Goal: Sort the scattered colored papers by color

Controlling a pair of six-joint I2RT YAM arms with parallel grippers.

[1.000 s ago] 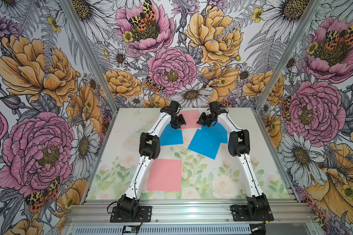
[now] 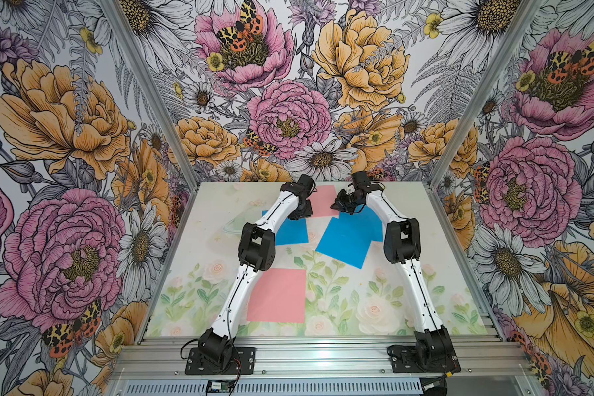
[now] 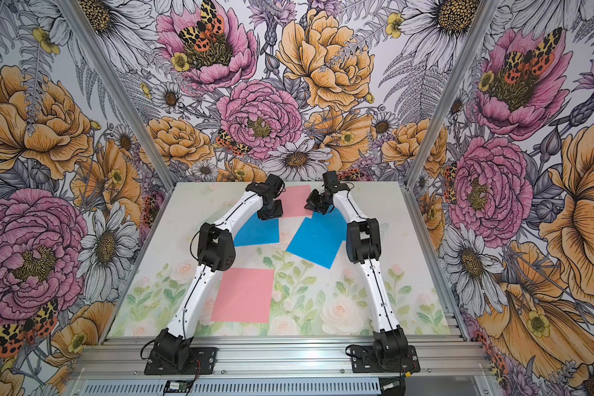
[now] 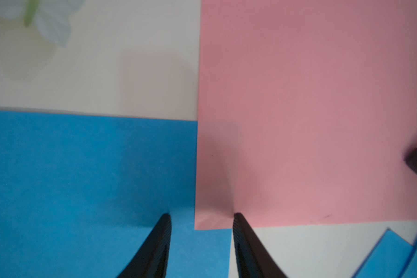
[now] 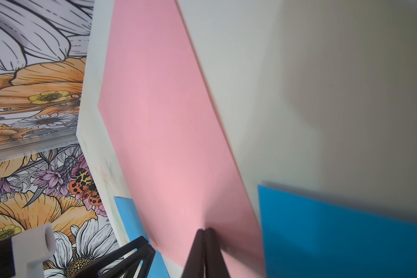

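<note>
At the back of the table lies a pink paper [image 2: 323, 200], partly on top of a blue paper [image 2: 291, 231] on its left. In the left wrist view, the fingers of my left gripper are parted around the near left corner of that pink sheet [image 4: 301, 115]; I cannot tell whether they touch it. My right gripper is shut at the pink paper's right part, its fingertips pressed together; whether paper is pinched between them cannot be made out. Blue sheets [image 2: 349, 241] overlap under and in front of my right arm. A second pink paper [image 2: 276, 295] lies front left.
Both grippers are close together near the back wall. Pale floral table [image 2: 349, 310] is bare at the front right. A pale, see-through looking shape [image 2: 241, 224] lies left of the left arm.
My left gripper has shifted slightly right, and its forearm has swung right with it. The right arm and the papers look unmoved.
</note>
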